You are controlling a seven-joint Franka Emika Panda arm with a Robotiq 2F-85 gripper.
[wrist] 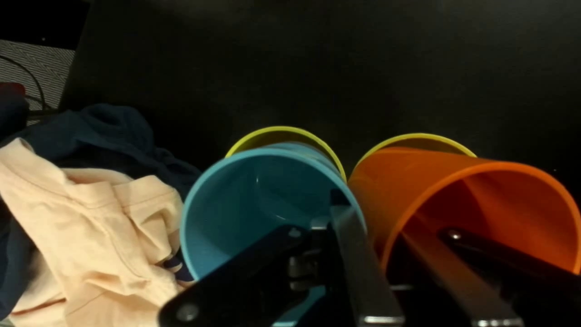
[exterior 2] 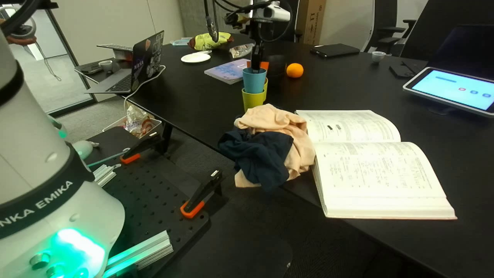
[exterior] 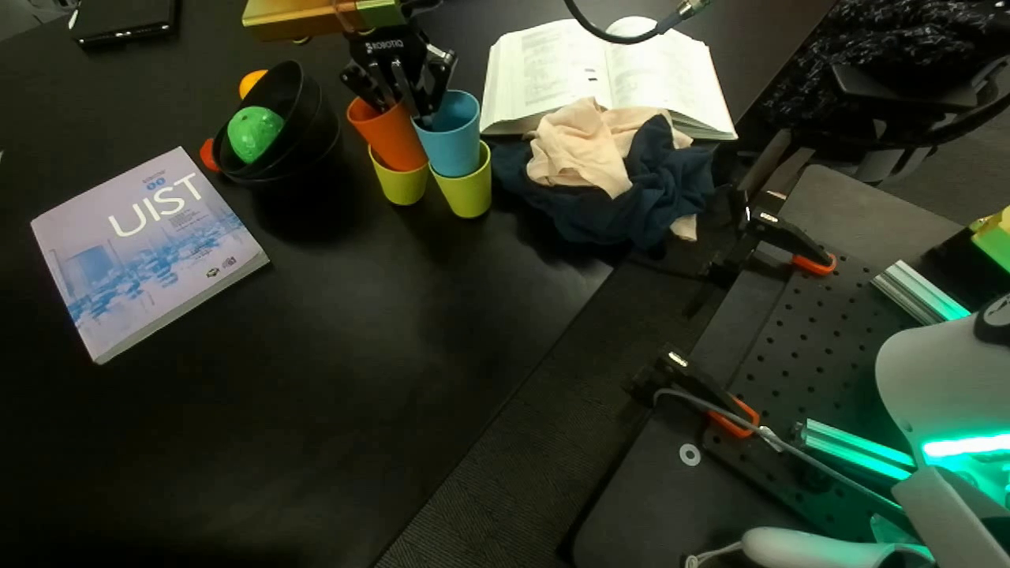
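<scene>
A blue cup (exterior: 450, 143) sits in one yellow-green cup (exterior: 463, 195), and an orange cup (exterior: 389, 134) leans in another yellow-green cup (exterior: 402, 183) beside it. My gripper (exterior: 405, 112) points down from above, one finger inside the blue cup and the other inside the orange cup. In the wrist view the gripper is shut on the adjoining walls of both. The orange cup (wrist: 376, 177) tilts to the right there, while the blue cup (wrist: 239, 207) opens toward the camera. Exterior view 2 shows the blue cup (exterior 2: 254, 82) in front, hiding most of the orange one.
Right beside the cups lies a heap of cream and navy cloth (exterior: 582, 151), with an open book (exterior: 544, 80) behind. Black bowls (exterior: 304, 113) holding a green ball (exterior: 255, 133) stand to the left, near the UIST book (exterior: 151, 251). The table's front middle is bare.
</scene>
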